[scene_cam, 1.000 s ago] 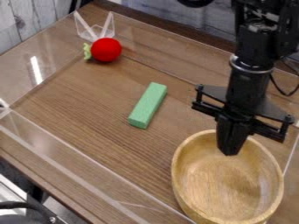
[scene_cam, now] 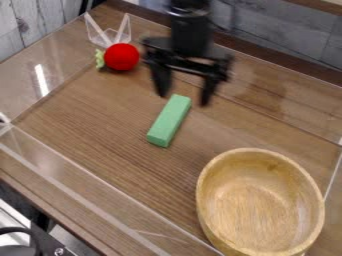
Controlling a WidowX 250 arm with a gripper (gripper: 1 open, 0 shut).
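A dark, motion-blurred gripper (scene_cam: 185, 72) is at the top centre of the camera view, above and behind a green block (scene_cam: 170, 121). Its fingers are blurred and spread open. A red ball (scene_cam: 122, 57) sits to its left, near a white wire-like object (scene_cam: 110, 32). A large, empty yellow bowl (scene_cam: 258, 201) fills the lower right of the wooden table.
The table's left edge runs along the upper left, with a dark object (scene_cam: 20, 245) at the bottom left corner. The middle left and the right side above the bowl are clear.
The arm has swung from over the yellow bowl at the right up and left to the top centre. The bowl, green block and ball have stayed put.
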